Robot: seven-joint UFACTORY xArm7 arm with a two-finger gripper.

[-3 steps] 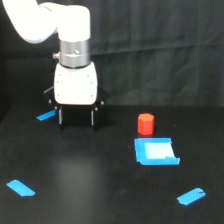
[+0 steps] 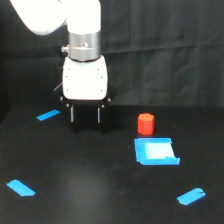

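My gripper (image 2: 85, 115) hangs over the left part of the dark table with its fingers pointing down. It is open, and only dark background shows between its two thin fingers. To its right, a small red block (image 2: 146, 125) sits apart from it on the table. Just in front of the block lies a white square (image 2: 158, 151) edged with blue tape (image 2: 140, 152). A gap of bare table separates the gripper from both.
Blue tape strips mark the table at the back left (image 2: 48, 115), front left (image 2: 20, 188) and front right (image 2: 191, 196). A dark curtain (image 2: 160, 50) hangs behind. The middle and front of the table (image 2: 100, 175) are clear.
My gripper has shifted a little to the right and slightly higher in the view. Its fingers appear somewhat closer together. The red block and the white square have stayed put.
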